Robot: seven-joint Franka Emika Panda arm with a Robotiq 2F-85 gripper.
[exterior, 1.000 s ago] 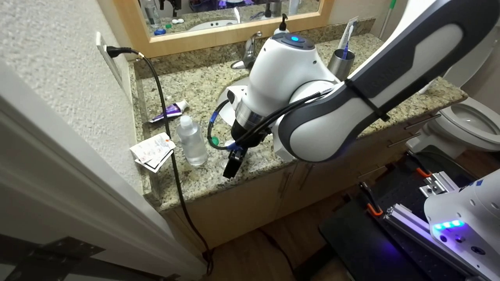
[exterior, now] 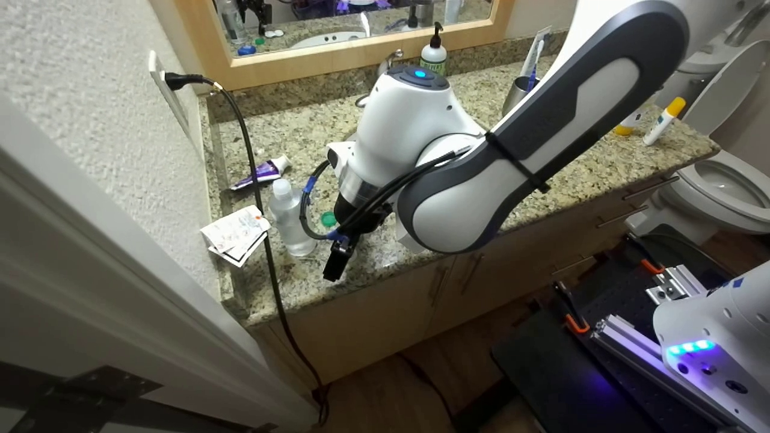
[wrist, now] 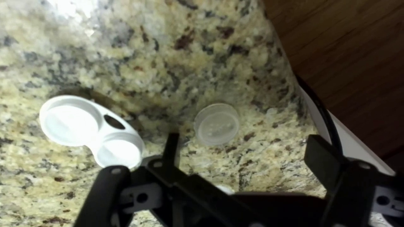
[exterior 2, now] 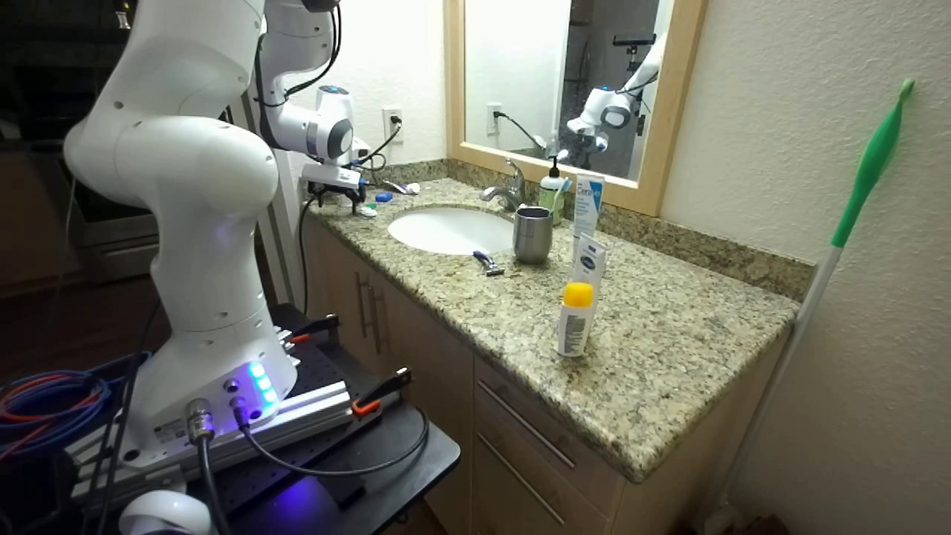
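Over the counter's left front part, my gripper (exterior: 336, 268) points down, close to the clear bottle (exterior: 292, 220). In the wrist view the gripper is open, its two black fingers wide apart and nothing held. A small round translucent cap (wrist: 216, 124) lies on the granite, seen between the fingers and just beyond the fingertip line. To the left, near one finger, lies a white double-cup lens case (wrist: 99, 130), both cups uncovered. Part of another pale object (wrist: 225, 189) shows behind the gripper's body. A green cap (exterior: 329, 219) is partly visible behind my cable.
Paper packets (exterior: 236, 232), a purple tube (exterior: 261, 173) and a hanging black cord (exterior: 254, 166) are at the left wall. The counter's front edge (wrist: 289, 72) runs close by. A steel cup (exterior 2: 532, 235), razor (exterior 2: 487, 262) and yellow-capped bottle (exterior 2: 575, 321) stand or lie farther right.
The arm and gripper have moved left and slightly toward the front edge, nearer the clear bottle. Objects on the counter appear to stay where they were.
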